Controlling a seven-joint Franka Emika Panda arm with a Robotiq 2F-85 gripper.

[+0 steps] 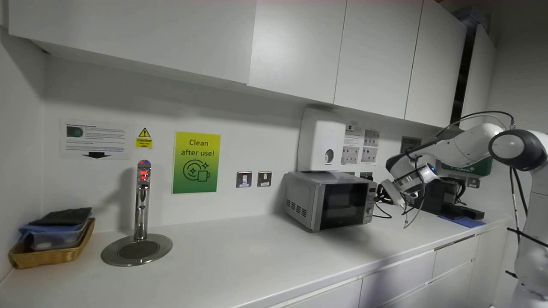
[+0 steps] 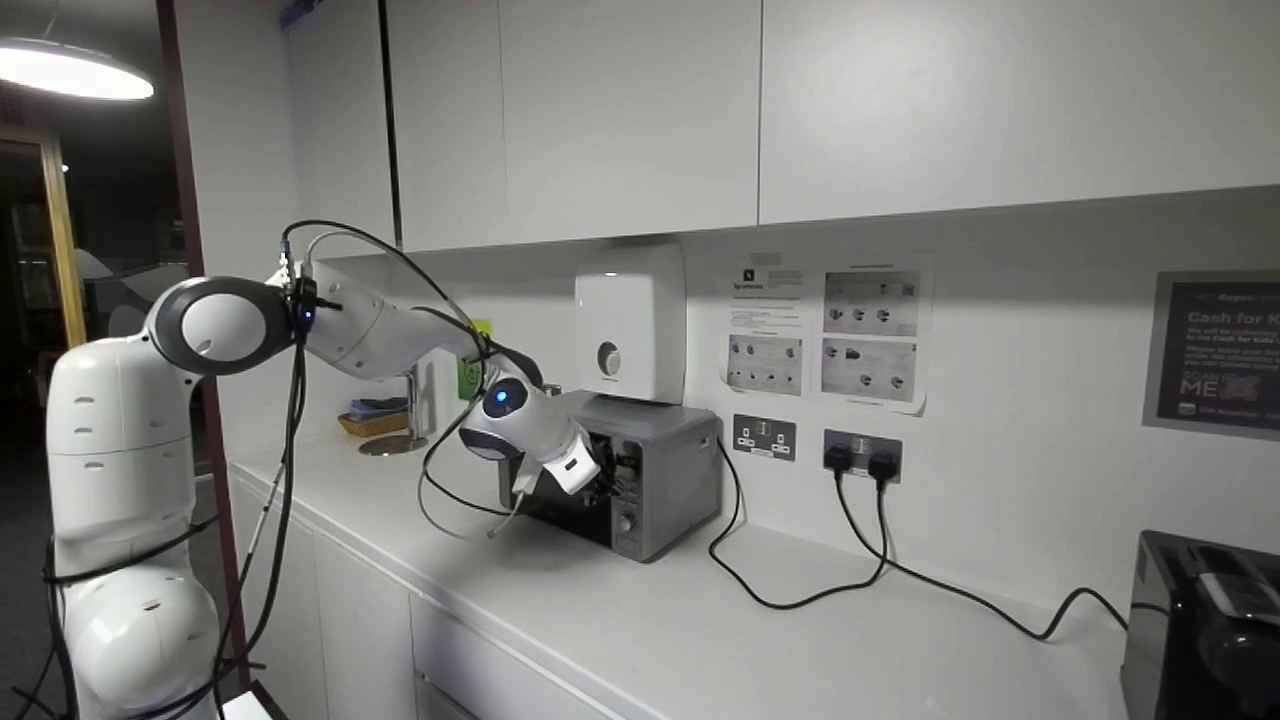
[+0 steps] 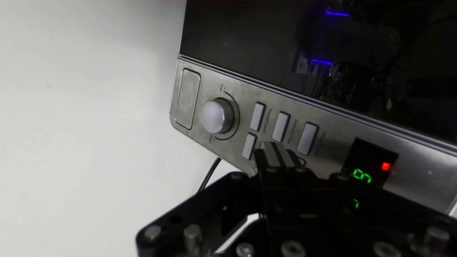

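Observation:
A silver microwave (image 1: 329, 200) with a dark door stands on the counter against the wall. Its control panel (image 3: 240, 83) fills the middle of the wrist view, with a round knob (image 3: 216, 115), several pale buttons (image 3: 307, 137) and a display (image 3: 370, 162) lit in green and red. My gripper is shut, its fingertips together and nothing seen between them. They overlap the lower edge of the button area in that view; whether they touch the panel, I cannot tell. From the second exterior view, my gripper (image 2: 609, 468) is close in front of the panel, its fingers partly hidden.
A paper dispenser (image 1: 321, 139) hangs above the microwave. Black power cables (image 2: 768, 602) trail across the counter (image 2: 840, 648) to the microwave and a coffee machine. A tap (image 1: 141, 200) and a wicker basket (image 1: 51, 255) stand at the far end. Mid-counter is clear.

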